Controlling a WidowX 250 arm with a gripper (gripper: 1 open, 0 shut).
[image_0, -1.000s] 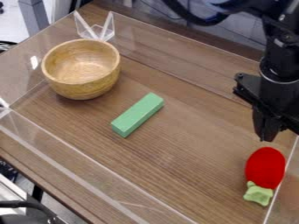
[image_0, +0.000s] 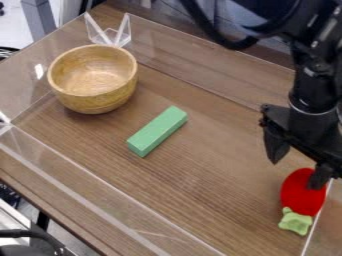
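My black gripper (image_0: 295, 150) is at the right, open, its fingers pointing down just above a red object (image_0: 301, 198) with a pale green top (image_0: 295, 222), which lies near the right edge of the table. One finger overlaps the red object in view; whether they touch I cannot tell.
A green block (image_0: 156, 131) lies near the middle. A wooden bowl (image_0: 91, 81) stands at the upper left, with a clear plastic rabbit-ear-like object (image_0: 108, 35) behind it. The table (image_0: 174, 200) is clear around the green block in the middle and at the front.
The gripper has moved down toward the red object, its fingers now lower and nearer to it. The other objects have not moved.
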